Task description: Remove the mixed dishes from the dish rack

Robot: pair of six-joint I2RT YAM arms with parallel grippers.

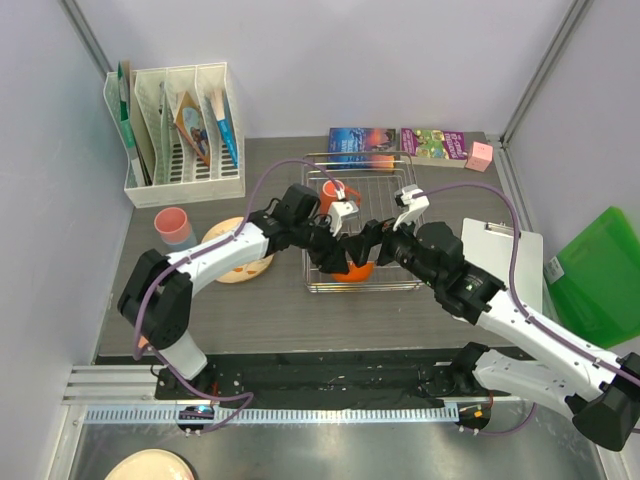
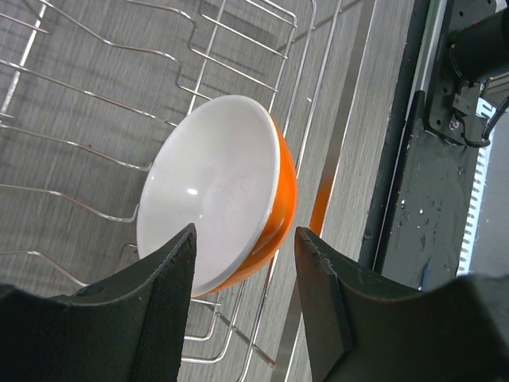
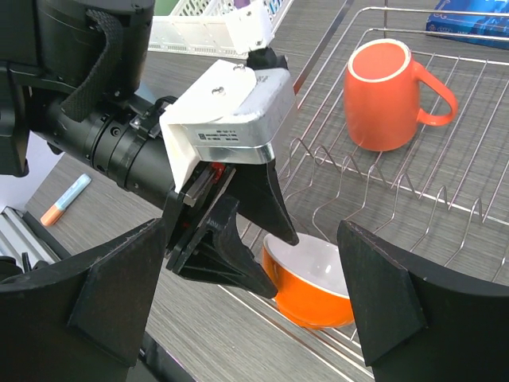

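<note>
Leaning in the front of the wire dish rack (image 1: 400,287) is an orange bowl (image 1: 352,273) with a white inside. In the left wrist view the bowl (image 2: 211,187) lies tilted just ahead of my left gripper, which is part open; its fingers stand either side of the bowl's near rim, and contact cannot be told. The right wrist view shows those left fingers (image 3: 248,259) at the bowl's left side. My right gripper is open and empty, held above the rack. An orange mug (image 3: 382,94) rests upside down farther back in the rack.
Left of the rack lie a plate (image 1: 236,272) and a stack of cups (image 1: 175,229). A white file holder (image 1: 190,188) stands at the back left, books (image 1: 362,142) behind the rack. The counter in front of the rack is clear; both arms are close together.
</note>
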